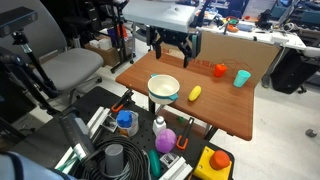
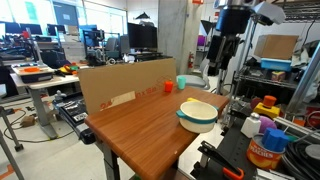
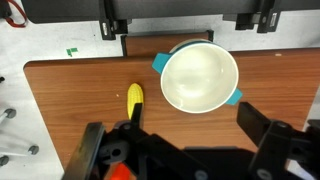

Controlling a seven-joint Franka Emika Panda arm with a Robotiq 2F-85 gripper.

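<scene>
A white bowl (image 1: 163, 86) with teal handles and a teal band sits on the near end of the wooden table. The bowl (image 3: 200, 78) looks empty in the wrist view. Beside it lies a yellow, elongated object (image 1: 194, 93), apart from the bowl. Well above the table hangs my gripper (image 1: 173, 50), its fingers wide apart with nothing between them. From the wrist, the gripper looks down with the bowl and the yellow object (image 3: 135, 99) in sight.
Farther along the table stand a red object (image 1: 220, 70) and a teal cup (image 1: 242, 77). A cardboard panel (image 2: 130, 88) lines one side of the table. Bottles, cables and a purple ball (image 1: 165, 141) crowd the space near the robot's base. The table's middle is mostly clear.
</scene>
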